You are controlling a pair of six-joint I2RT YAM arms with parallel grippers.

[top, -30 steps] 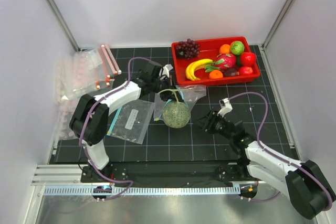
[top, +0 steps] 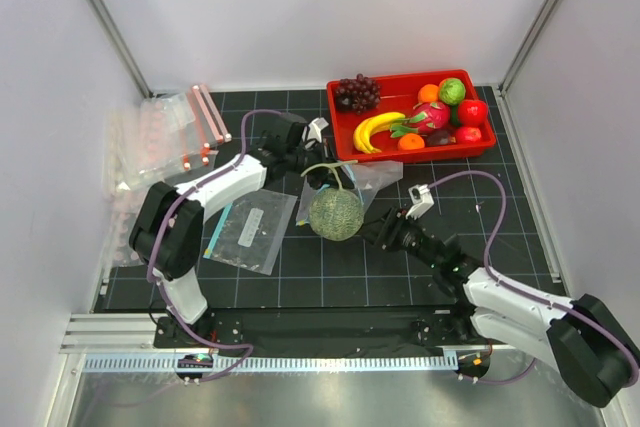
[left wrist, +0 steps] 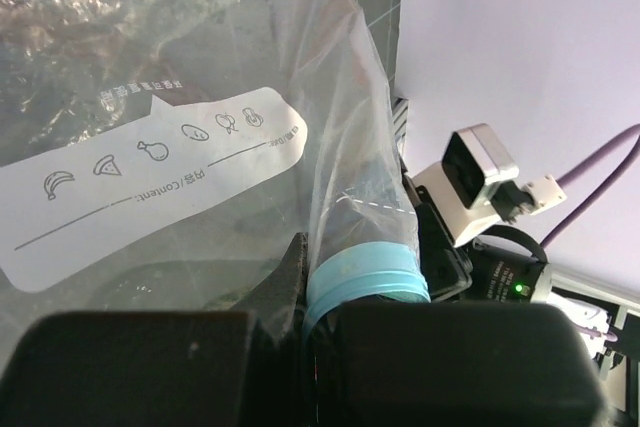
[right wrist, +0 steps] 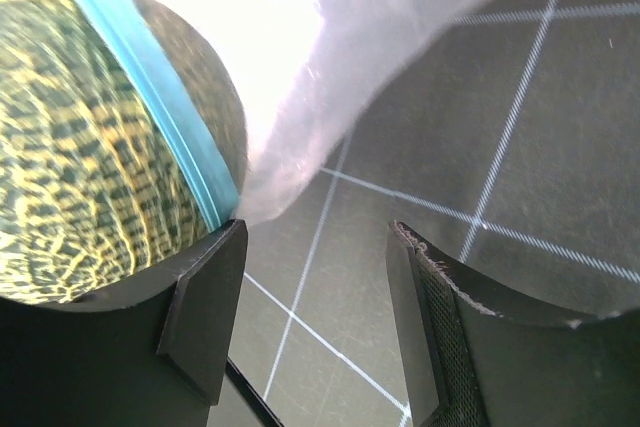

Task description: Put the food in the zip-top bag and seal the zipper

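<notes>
A netted melon with a pale stem sits at the mouth of a clear zip top bag lying on the dark tiled table. My left gripper is shut on the bag's rim, and the light blue zip strip curves out from between its fingers. Just right of the melon, my right gripper stands partly open. In the right wrist view, the strip's lower end comes down by the tip of the left-hand finger; only bare tile shows between the fingers. Inside the bag, part of the melon is hidden.
A red bin of fruit stands at the back right. Another flat clear bag lies left of the melon, and more bags are stacked at the far left. Bare tiles extend between the right arm and the bin.
My right gripper has come leftward, closer to the melon and the bag's mouth. The melon has shifted only slightly. The left arm is nearly still.
</notes>
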